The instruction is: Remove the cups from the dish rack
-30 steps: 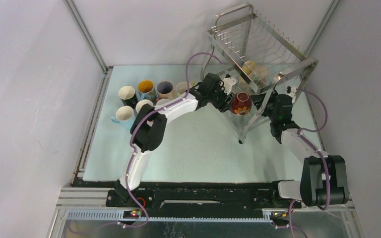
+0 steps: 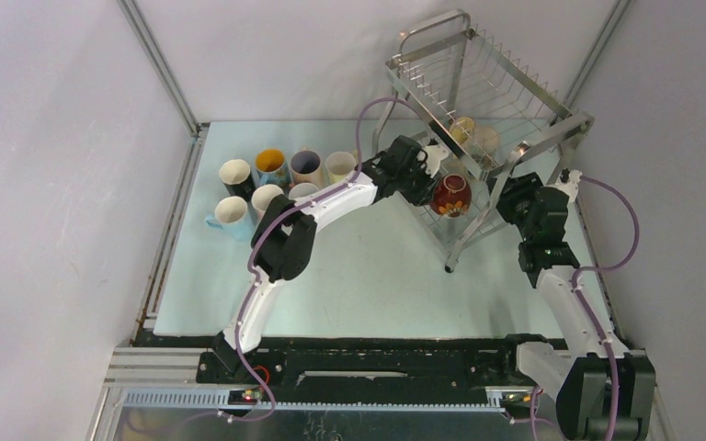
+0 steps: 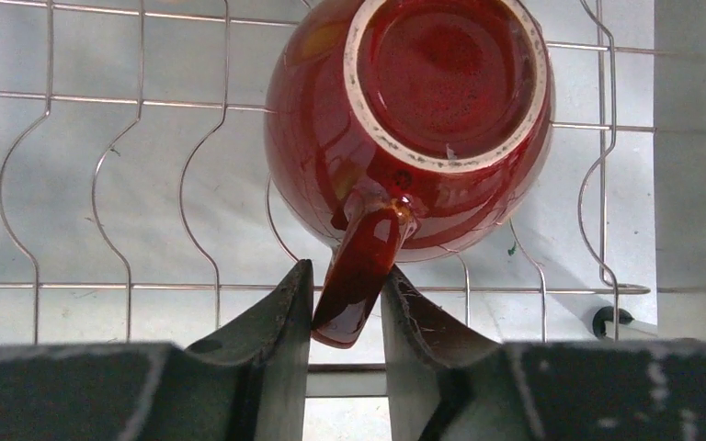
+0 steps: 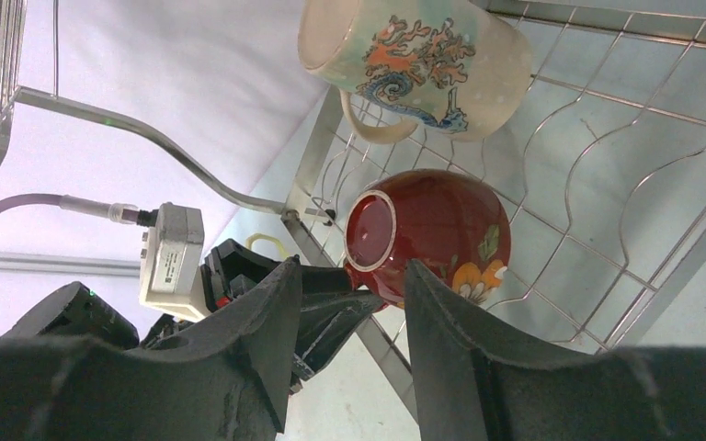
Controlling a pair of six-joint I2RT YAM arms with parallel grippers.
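Observation:
In the lower tier of the dish rack (image 2: 464, 237) lies a dark red mug (image 2: 452, 193), base facing my left gripper (image 2: 427, 188). In the left wrist view its handle (image 3: 358, 276) sits between the fingertips of that gripper, which is part open; whether it grips is unclear. A patterned cream mug (image 4: 423, 64) lies behind the red one. My right gripper stands part open outside the rack's right side, nothing held between its fingers.
Several upright mugs (image 2: 271, 165) are grouped at the table's left rear. The front middle of the table (image 2: 349, 285) is clear. The rack's upper tier and frame overhang the lower tier.
My right gripper and arm have pulled back rightward, away from the red mug. The left gripper and red mug have shifted slightly to the right.

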